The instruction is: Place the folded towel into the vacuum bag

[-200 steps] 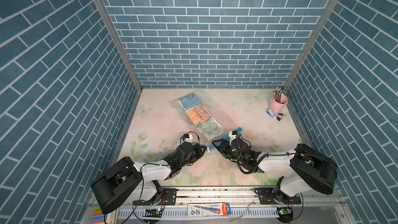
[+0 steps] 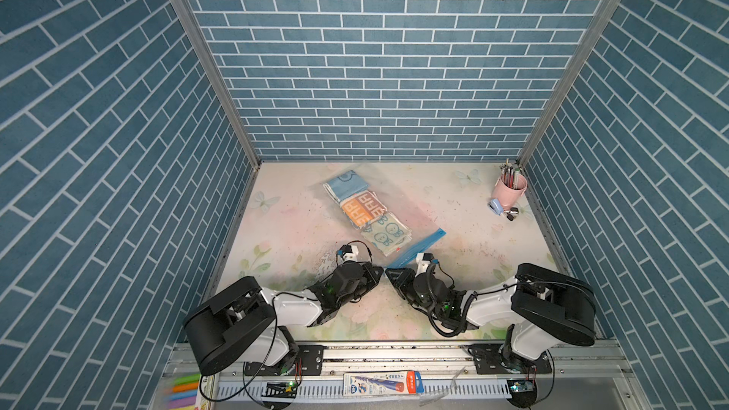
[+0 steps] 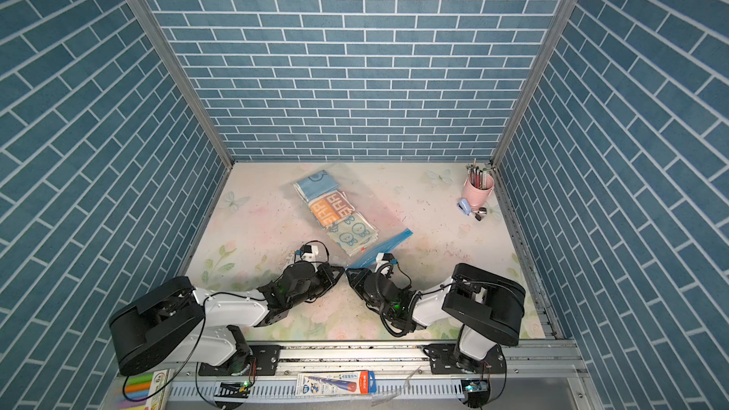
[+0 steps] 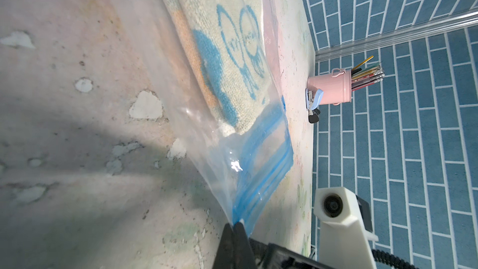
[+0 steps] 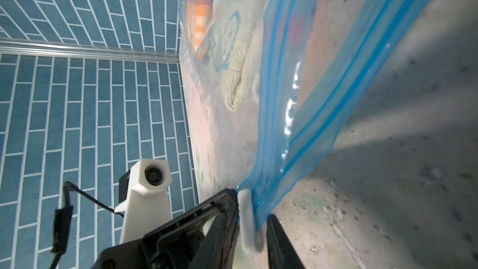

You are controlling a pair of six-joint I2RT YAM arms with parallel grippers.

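Note:
The folded towel [image 2: 363, 207], with blue, orange and cream panels, lies inside the clear vacuum bag [image 2: 414, 216]. The bag's blue zip strip [image 2: 419, 246] faces the arms, and its two sides stand apart in the right wrist view. My left gripper is shut on the bag's corner at the end of this strip. From the other side, my right gripper has its fingers apart around the white zip slider [image 5: 248, 219] at the strip's end. Whether they press on the slider cannot be told.
A pink cup [image 2: 509, 191] of pencils stands at the back right, with a light-blue clip [image 2: 496, 205] beside it. Table space is clear left and right of the bag. Both gripper tips are very close together.
My left gripper has shifted slightly right. My right gripper has come left and toward the front, over the strip's end, and the white slider is now hidden in the top left view.

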